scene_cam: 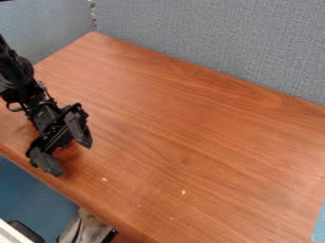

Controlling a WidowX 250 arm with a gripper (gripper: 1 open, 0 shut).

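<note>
My black arm reaches in from the left edge, and its gripper (64,148) is low at the near-left part of the wooden table. The gripper stands open, its two dark fingers spread apart, with no object visible between them.
The tabletop is bare apart from a few small pale specks. Grey-blue padded partitions (216,43) line the back and left. Below the table's near-left edge are blue floor, some cables and pale equipment at the bottom left corner.
</note>
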